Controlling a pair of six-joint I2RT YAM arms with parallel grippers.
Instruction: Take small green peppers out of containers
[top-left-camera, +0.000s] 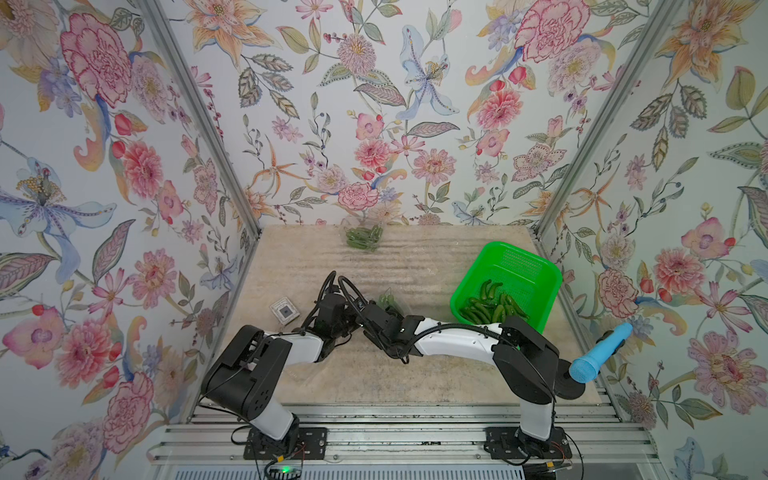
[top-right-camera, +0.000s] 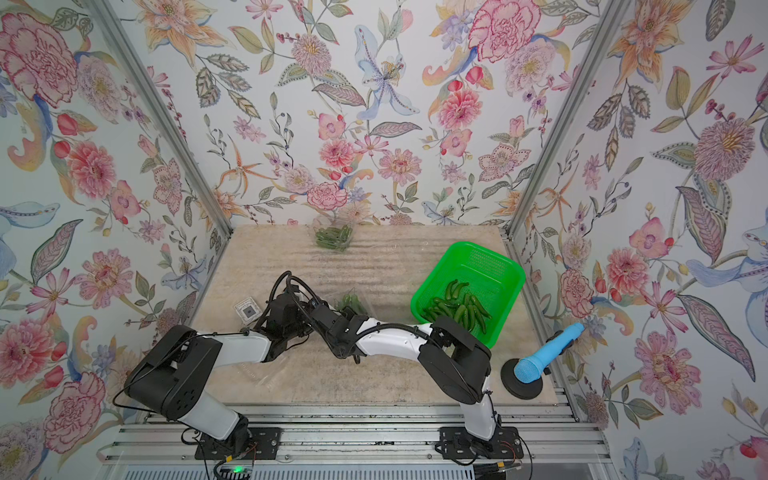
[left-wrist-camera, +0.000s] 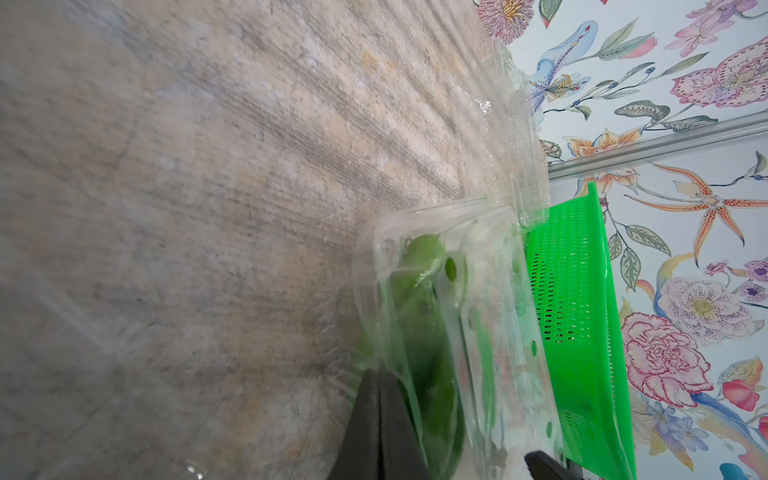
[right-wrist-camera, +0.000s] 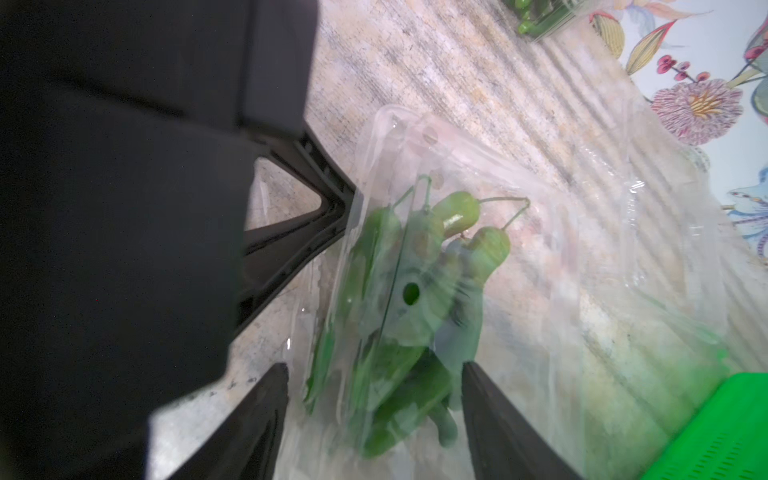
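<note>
A clear plastic container (right-wrist-camera: 528, 336) holds several small green peppers (right-wrist-camera: 424, 256); in the top views the arms partly cover it at mid-table. My left gripper is shut at the container's near edge, with nothing visible between its fingers. My right gripper is part open over the container, its two fingertips apart with the container and peppers seen between them. A second container of peppers (top-left-camera: 362, 236) stands at the back. The green basket (top-left-camera: 516, 257) on the right holds several peppers.
A small square object (top-left-camera: 285, 310) lies at the left. A blue cylinder on a black stand (top-right-camera: 544, 356) is at the front right. The back of the table is mostly clear. Wallpapered walls surround the table on three sides.
</note>
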